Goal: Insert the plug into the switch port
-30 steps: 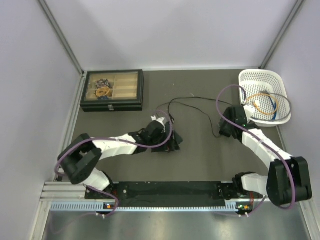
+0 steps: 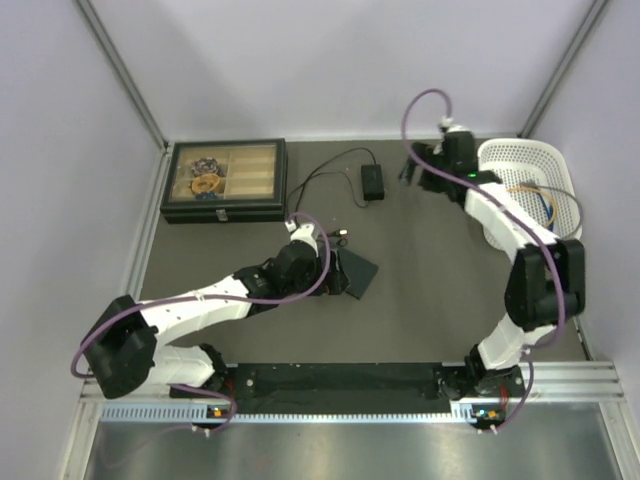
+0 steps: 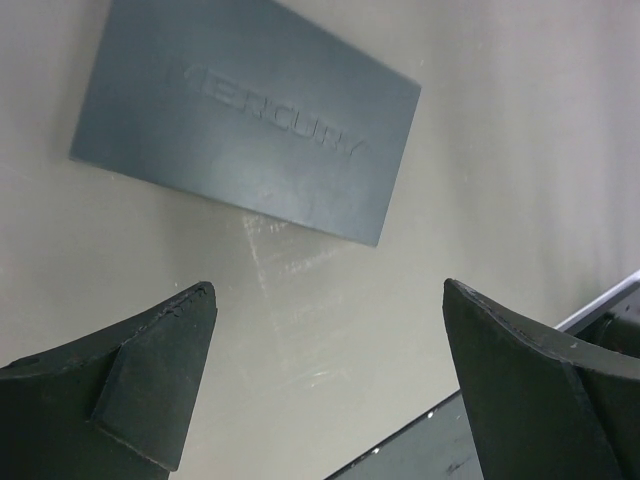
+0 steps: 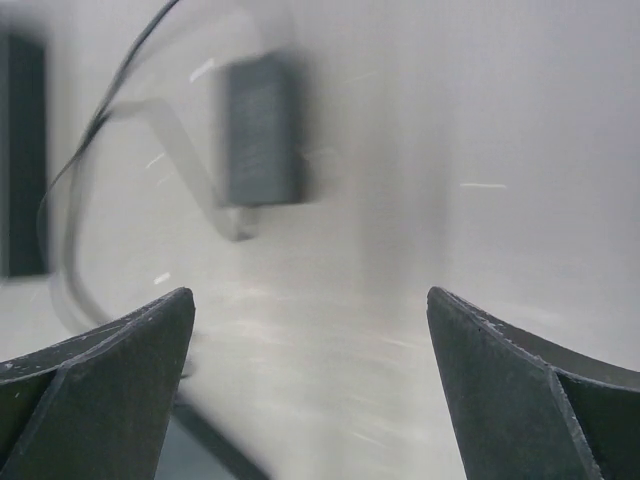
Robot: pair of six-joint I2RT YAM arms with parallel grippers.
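My left gripper [image 2: 326,275] hovers open over the dark slab marked MERCURY [image 3: 245,130], which fills the upper left of the left wrist view. Near it in the top view, a small plug end [image 2: 340,234] lies on a dark cable, partly hidden by the arm. A black box [image 2: 372,182] with cables attached lies at the back centre; it also shows, blurred, in the right wrist view [image 4: 264,130]. My right gripper [image 2: 420,166] stands open, raised to the right of that box, nothing between its fingers. The switch port cannot be made out.
A glass-lidded case [image 2: 225,205] with rings inside sits at the back left. A white basket [image 2: 500,152] with coiled cables stands at the back right, beside my right arm. The middle right of the table is clear.
My right arm has swung up toward the back. The black box and its cables now lie at the back centre. My left arm has shifted slightly left, uncovering more of the slab.
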